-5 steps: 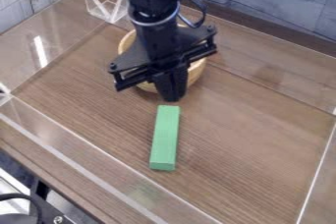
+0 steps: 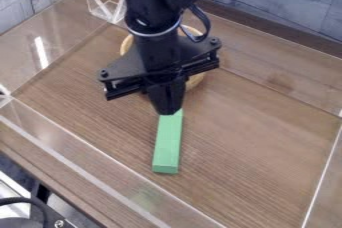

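The black gripper [image 2: 167, 107] hangs over the middle of the wooden table, pointing down just above the upper end of a green bar [image 2: 167, 147], which lies lengthwise on the wood. Its fingertips appear shut, with nothing visible between them. Behind the gripper, a light wooden bowl [image 2: 130, 44] is mostly hidden by the arm.
A clear plastic piece [image 2: 108, 2] stands at the back left, and another clear piece sits at the left edge. The right side of the table [image 2: 261, 132] is bare. A dark cable curves at the lower left corner.
The gripper moved left and slightly lower, covering more of the bowl. The green bar looks unmoved.
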